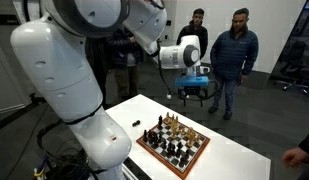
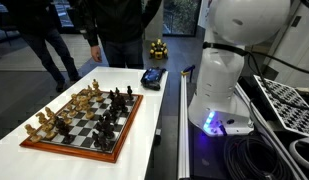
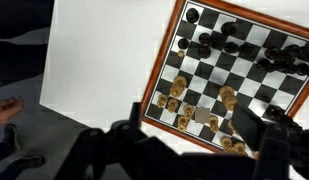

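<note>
My gripper (image 1: 194,97) hangs well above the chessboard, beyond its far side in exterior view 1. In the wrist view, dark fingers (image 3: 124,148) stand apart at the lower edge, with nothing held between them. The wooden-framed chessboard (image 1: 142,142) lies on the white table. Gold pieces (image 2: 34,132) and black pieces (image 2: 106,130) stand on it, several of each. From the wrist, a gold piece (image 3: 179,85) stands out toward the middle of the board. The lower right of the board is partly hidden behind a finger.
A small dark object (image 1: 136,123) lies on the white table (image 1: 234,158) left of the board. Bare tabletop stretches to the right of it. Two people (image 1: 234,55) stand behind the table; a hand (image 1: 295,157) shows at the right edge.
</note>
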